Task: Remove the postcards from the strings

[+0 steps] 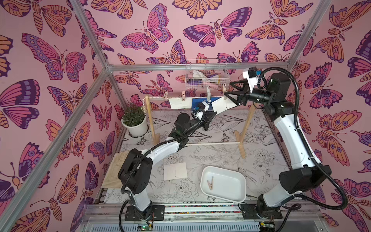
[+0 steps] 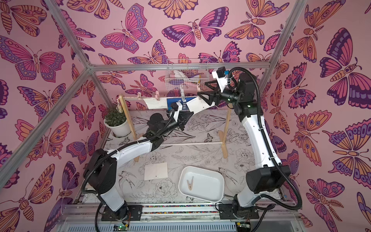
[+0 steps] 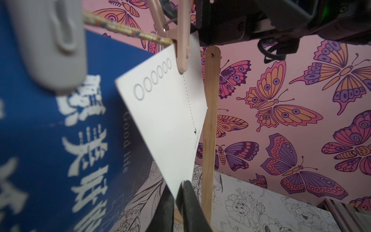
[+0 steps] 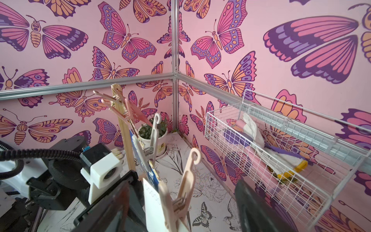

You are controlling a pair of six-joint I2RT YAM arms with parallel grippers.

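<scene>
A white postcard [image 3: 166,112] hangs at the right of the string from a beige plastic clothespin [image 4: 187,189]. My left gripper is shut on its lower corner. The right gripper stands open, its fingers [image 4: 253,208] on either side of that clothespin and apart from it. Beside this card a blue postcard [image 3: 127,89] hangs under a grey clip [image 3: 52,42], and another white postcard [image 1: 180,103] hangs left of it under a clothespin [image 1: 183,94]. One white postcard [image 1: 175,171] lies flat on the table.
A white tray [image 1: 242,189] at the front holds a single clothespin [image 1: 210,182]. Wooden posts [image 1: 150,119] carry the string. Behind it is a wire basket [image 4: 270,162]; a potted plant [image 1: 134,119] stands left. Table room is free between postcard and tray.
</scene>
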